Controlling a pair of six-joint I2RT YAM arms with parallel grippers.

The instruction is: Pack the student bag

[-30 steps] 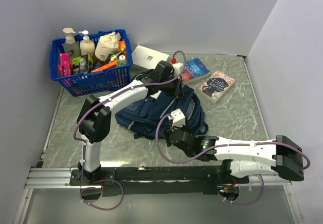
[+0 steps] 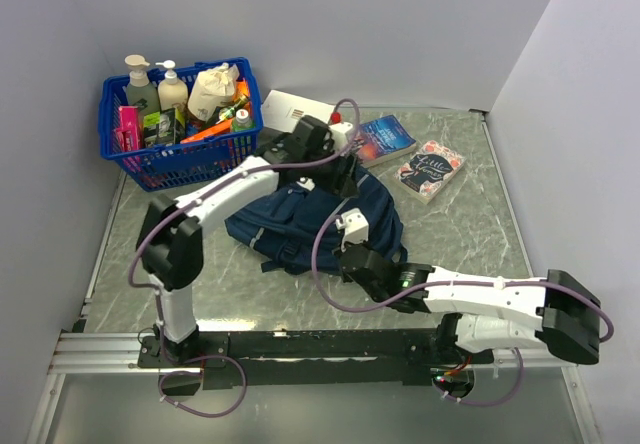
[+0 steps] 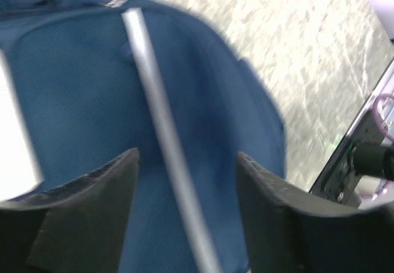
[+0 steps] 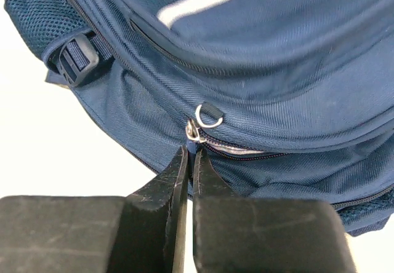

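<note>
A navy backpack point(image 2: 290, 224) lies in the middle of the table. In the right wrist view my right gripper is shut on a zipper pull of the bag point(image 4: 277, 76), beside a small metal ring. My left gripper point(image 2: 343, 184) hangs over the bag's upper right part; in the left wrist view its fingers stand apart, part open, above the blurred fabric point(image 3: 215, 94) and a pale strip, with nothing seen between them.
A blue basket point(image 2: 180, 169) of bottles and packets stands at the back left. A white box point(image 2: 290, 109), a blue book point(image 2: 385, 136) and a second book point(image 2: 428, 169) lie behind and right of the bag.
My left gripper has lifted slightly and moved a little left, blurred with motion. My right gripper has shifted slightly at the bag's front.
</note>
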